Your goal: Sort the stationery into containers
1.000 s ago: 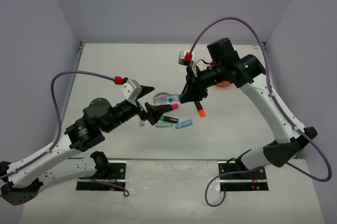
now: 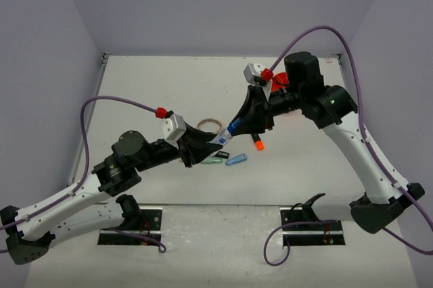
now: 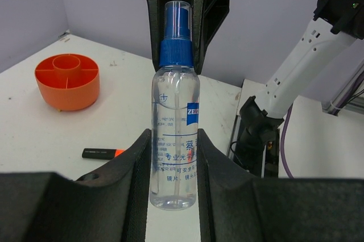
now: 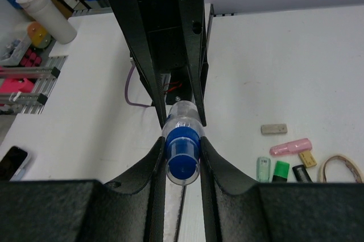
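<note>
A clear spray bottle [image 2: 222,138] with a blue top is held in the air between both arms. My left gripper is shut on its body, a finger on each side. At the other end, my right gripper is shut around the blue cap [image 3: 176,49]. On the table in the right wrist view lie a pink marker [image 4: 291,146], a green-capped marker [image 4: 280,171] and a beige block [image 4: 274,129]. An orange-tipped black marker [image 2: 257,141] and a light blue item [image 2: 236,159] rest below the arms.
A round orange-red divided container stands at the back right, partly behind the right arm from above. A tape ring [image 2: 210,121] lies mid-table. Free white table surface spreads across the back left and front right.
My left gripper has come from open beside the bottle to shut on its body. The right arm shifted slightly right and the bottle became tilted.
</note>
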